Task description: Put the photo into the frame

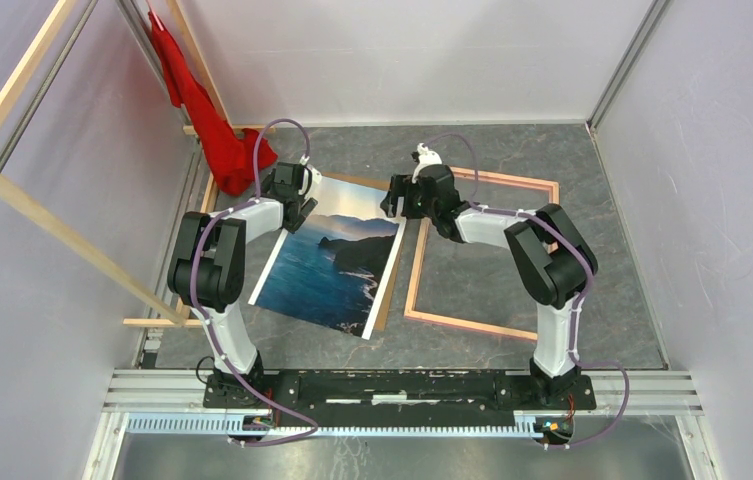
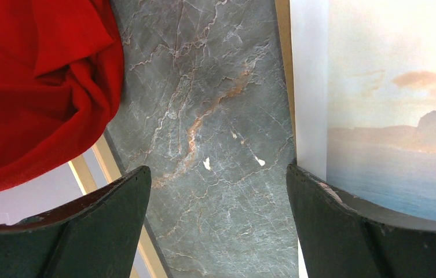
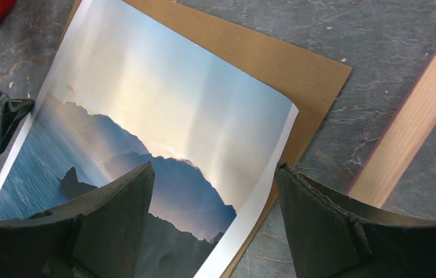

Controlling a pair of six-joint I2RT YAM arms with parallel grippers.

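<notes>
The photo [image 1: 322, 275], a seascape with white borders, lies on a brown board [image 1: 389, 285] that sticks out along its right side and top edge. My left gripper [image 1: 304, 212] stands open at the photo's upper left edge; in the left wrist view its right finger [image 2: 325, 202] overlaps the white border. Over the upper right corner, my right gripper [image 1: 392, 205] is open, with the photo's right border [image 3: 262, 191] close by its right finger [image 3: 314, 202] and nothing gripped. To the right, the wooden frame [image 1: 472, 324] lies flat, bare floor showing inside it.
A red cloth [image 1: 212, 125] hangs at the back left and its lower end reaches the floor near my left arm. Wooden rack bars [image 1: 62, 225] stand on the left. Floor is clear behind the frame and to its right.
</notes>
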